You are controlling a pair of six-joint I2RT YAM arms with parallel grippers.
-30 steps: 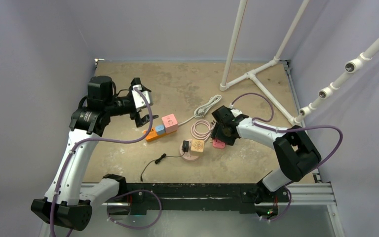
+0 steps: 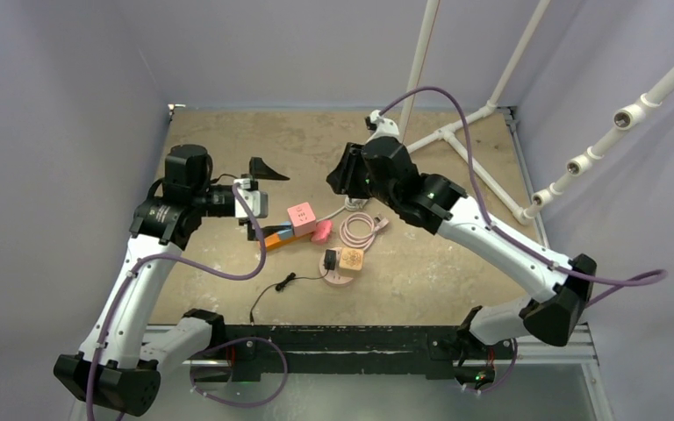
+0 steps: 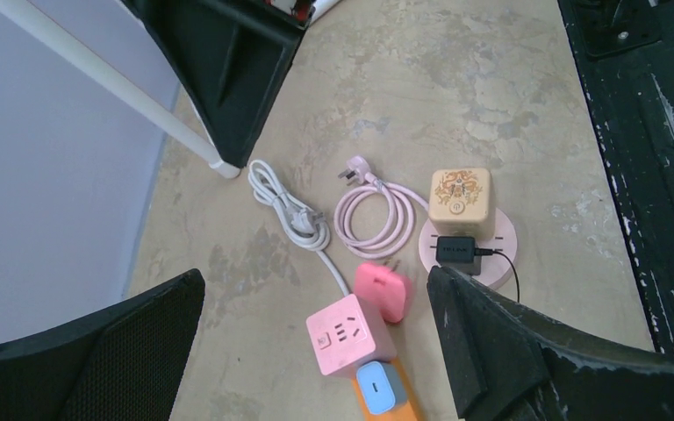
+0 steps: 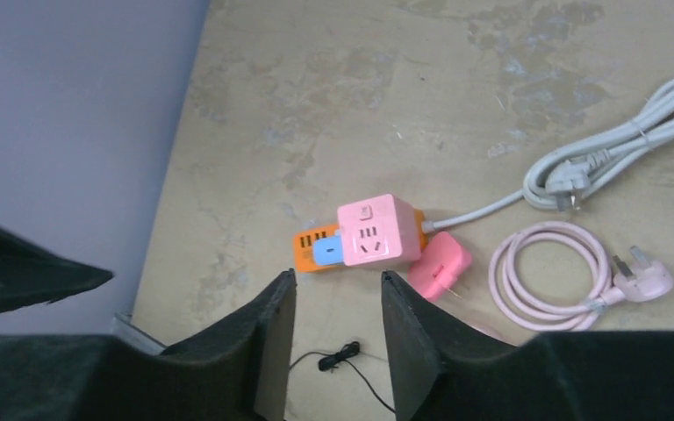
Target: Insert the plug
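Note:
A pink plug (image 2: 321, 231) (image 3: 381, 289) (image 4: 439, 266) lies beside the pink socket cube (image 2: 302, 217) (image 3: 347, 334) (image 4: 377, 230), which sits on an orange strip (image 4: 309, 252) with a blue block (image 3: 380, 387). My left gripper (image 2: 260, 198) is open above the cube's left side, nothing between its fingers. My right gripper (image 2: 340, 171) is raised above and right of the cube; a gap shows between its fingertips, and I cannot tell whether anything is held lower down.
A white cable (image 4: 632, 132), pink cable (image 4: 544, 320) and wooden cube (image 2: 351, 261) on a round pink base with a black adapter (image 2: 330, 260) occupy the middle. White pipes (image 2: 483, 171) stand at right. The table's back left is clear.
My right gripper has moved up and left from the table's right middle. The pink plug has moved left to beside the socket cube. My left gripper has shifted slightly.

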